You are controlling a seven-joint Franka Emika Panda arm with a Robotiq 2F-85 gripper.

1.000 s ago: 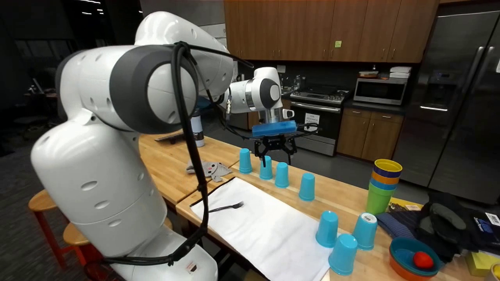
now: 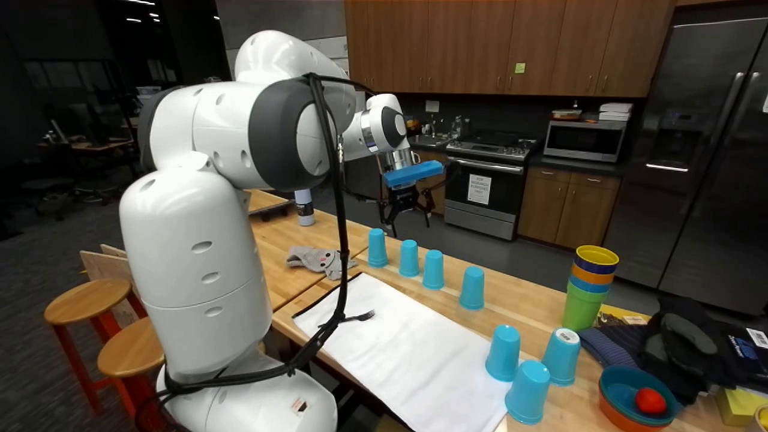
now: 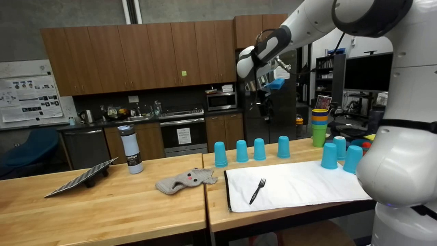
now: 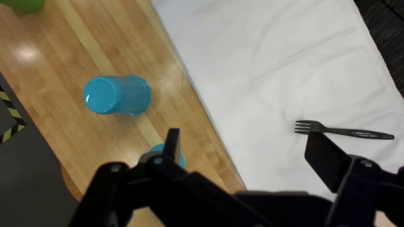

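My gripper (image 2: 408, 223) hangs in the air above the far end of the row of blue cups, clear of the table. Its two black fingers (image 4: 327, 160) stand wide apart in the wrist view, so it is open and empty. Several upside-down blue cups stand in a line along the table's far side, among them one at the end (image 2: 377, 248) and another (image 2: 471, 288) nearer the middle. From above, one blue cup (image 4: 117, 94) shows whole, while a second (image 4: 182, 160) is mostly hidden behind a finger. Three more blue cups (image 3: 329, 155) cluster at the cloth's other end.
A white cloth (image 3: 295, 184) covers much of the table, with a black fork (image 3: 258, 191) lying on it. Beside it are a grey plush (image 3: 184, 181) and a bottle (image 3: 131, 149). Stacked coloured cups (image 2: 587, 288) and a bowl (image 2: 612, 385) holding a red ball stand at the other end.
My arm has drawn back and risen; in exterior view 1 the gripper has shifted slightly up and to the left, still above the cups. The cups, fork and cloth look unmoved.
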